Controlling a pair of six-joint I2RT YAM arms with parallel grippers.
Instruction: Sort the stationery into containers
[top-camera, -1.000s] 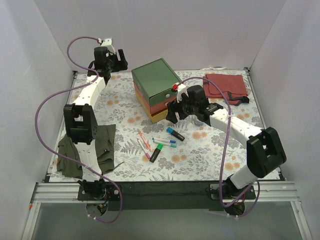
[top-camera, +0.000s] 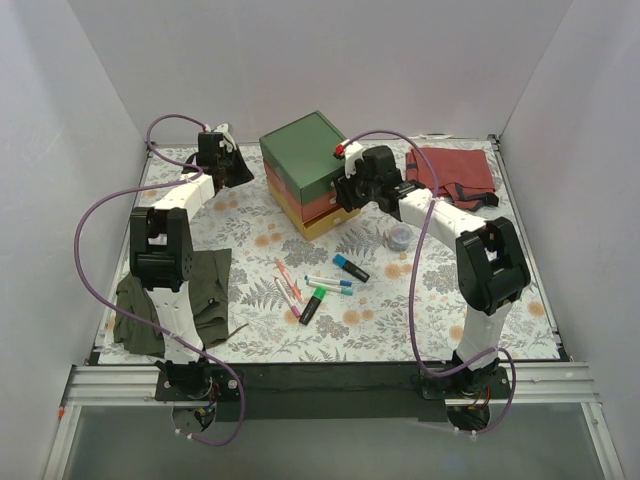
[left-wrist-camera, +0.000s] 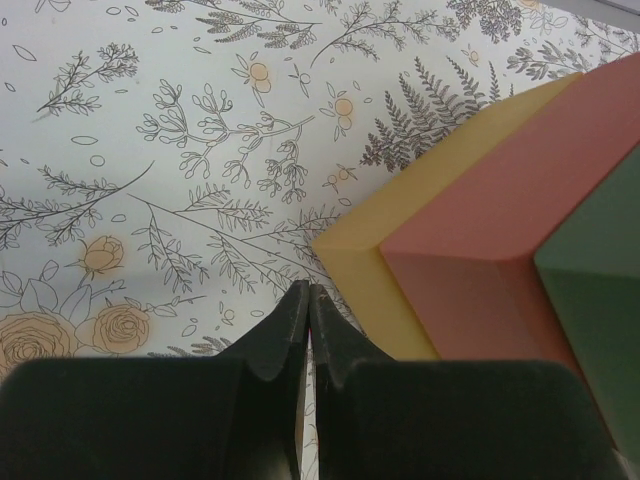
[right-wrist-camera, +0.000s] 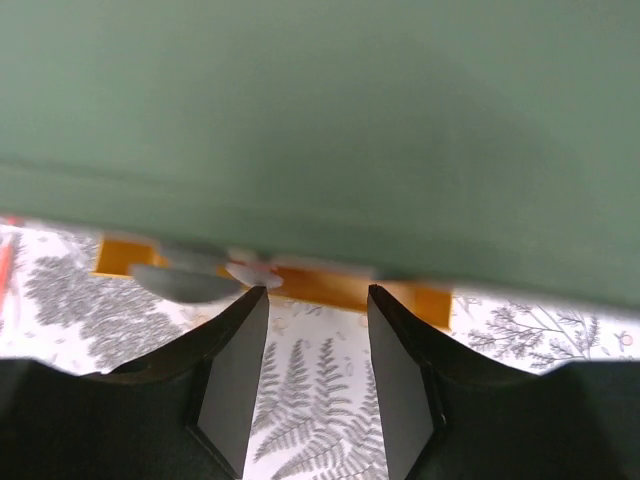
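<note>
A tilted-in-place drawer box has a green top (top-camera: 303, 150), a red middle tier (top-camera: 318, 208) and a yellow bottom tier (top-camera: 325, 224). Markers lie loose in front of it: a blue-capped black one (top-camera: 351, 268), a green-capped black one (top-camera: 312, 306), light blue ones (top-camera: 328, 285) and pink ones (top-camera: 287, 297). My right gripper is at the box's front right, part open and empty. A blurred silver knob (right-wrist-camera: 255, 274) shows near its left fingertip; contact cannot be told. Left of the box, my left gripper is shut with nothing visible between its fingers.
A red pouch (top-camera: 455, 178) lies at the back right and a dark green cloth (top-camera: 205, 290) at the left. A clear round container (top-camera: 400, 237) stands by the right forearm. Right of the markers, the front of the table is free.
My right gripper has moved back against the box front, its fingers narrowing. The left gripper has come down beside the box and closed. The box has shifted slightly back and left.
</note>
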